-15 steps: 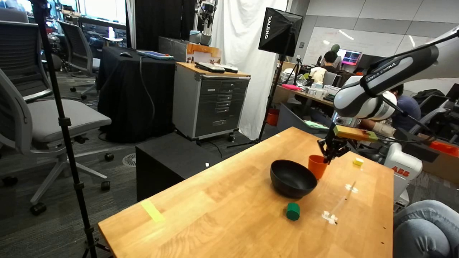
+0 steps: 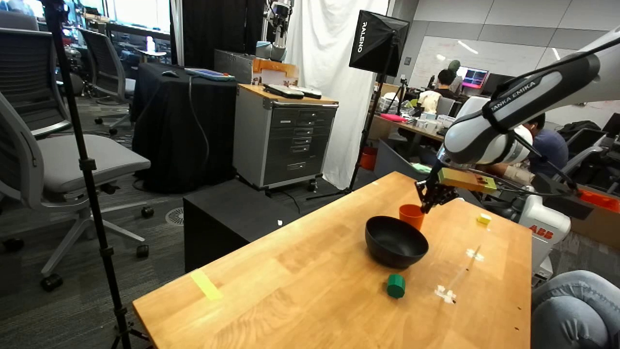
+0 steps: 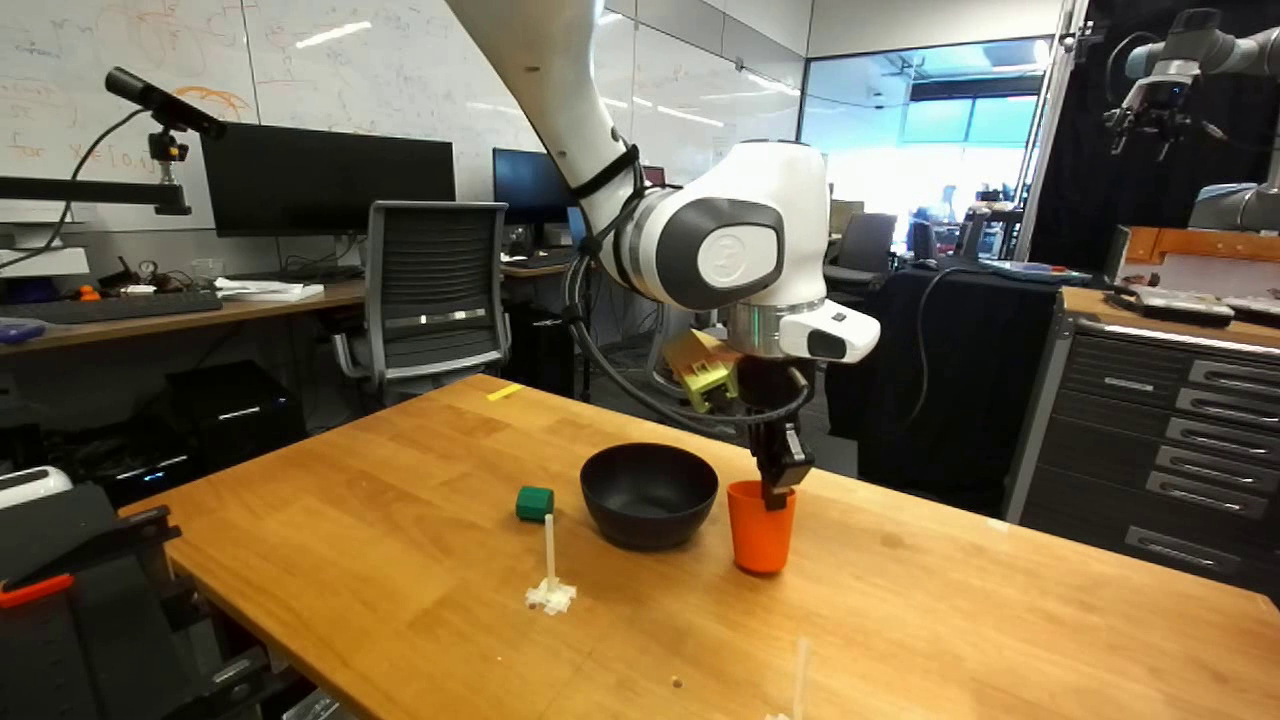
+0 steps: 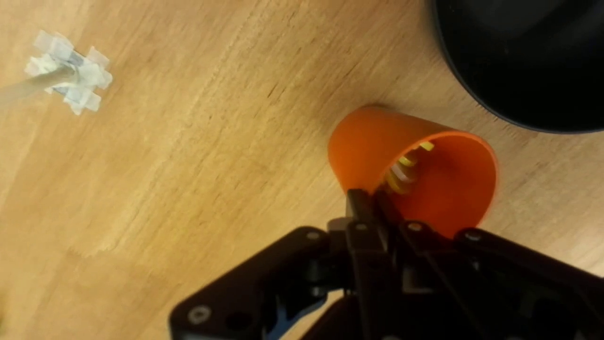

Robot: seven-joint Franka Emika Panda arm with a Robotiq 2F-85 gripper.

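My gripper is shut on the near wall of an orange cup (image 4: pixel 365 144), one finger inside its rim and one outside. In the wrist view, small yellow and whitish bits show inside the cup. Exterior view 2 has the cup (image 3: pixel 759 540) standing roughly upright under the gripper (image 3: pixel 777 494); whether its base touches the table cannot be told. Close beside it is a black bowl (image 3: pixel 649 498), apart from the cup, its visible inside empty. A green block (image 2: pixel 396 286) lies on the bowl's other side.
A small yellow block (image 2: pixel 484 218) sits near the table's right edge. Thin pale sticks rise from taped bases (image 2: pixel 445 293) on the wooden table (image 2: pixel 302 279). Much of the tabletop is bare, with a yellow tape strip (image 2: pixel 206 284) at its far left.
In exterior view 1, my gripper and the orange cup have moved together left and slightly up in the picture. The bowl, green block and yellow block have stayed put.
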